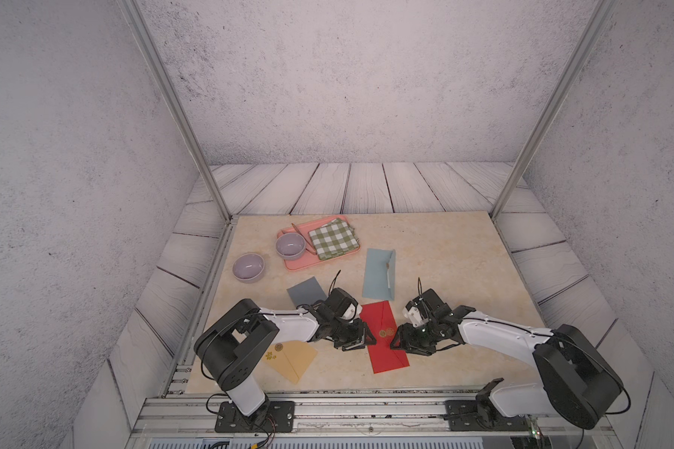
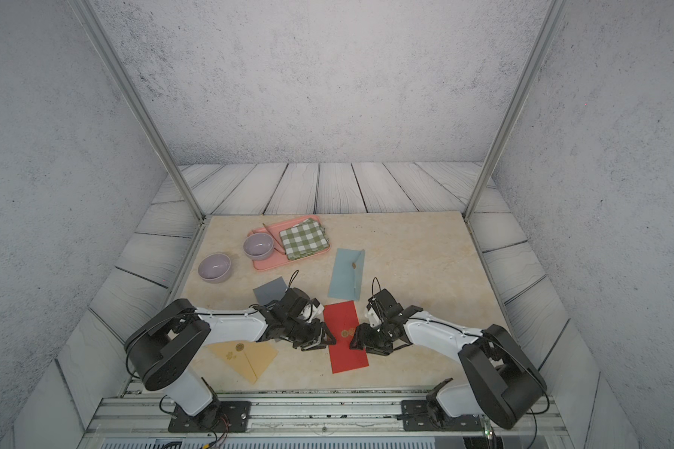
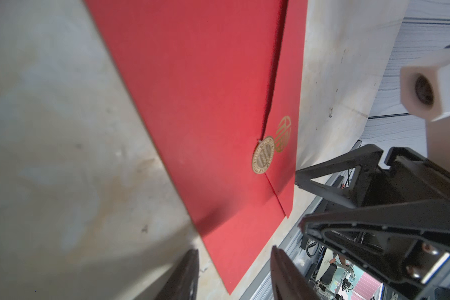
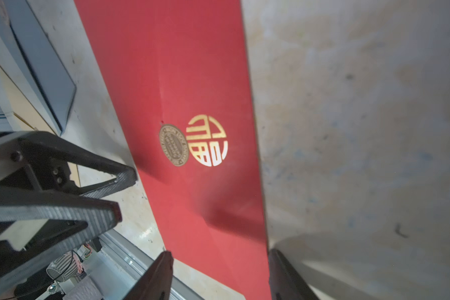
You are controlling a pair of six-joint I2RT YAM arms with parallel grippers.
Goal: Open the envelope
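Observation:
A red envelope [image 1: 387, 359] lies flat on the table between my two grippers. In the left wrist view its pointed flap [image 3: 285, 85] shows a dark edge line, with a round seal [image 3: 263, 155] at the tip beside a gold emblem [image 3: 283, 134]. My left gripper is open over the envelope's left edge, its fingers apart. From the opposite side my right gripper, also open, is at the right edge, with one finger over the red paper and one beyond it. Neither grips the paper.
A light blue envelope [image 1: 377, 275] lies just behind, a grey one [image 1: 304, 290] behind the left arm, and a yellow one [image 1: 298, 365] in front of it. Farther back are a lilac bowl [image 1: 248, 266] and a pink tray [image 1: 298, 264]. The table's back right is clear.

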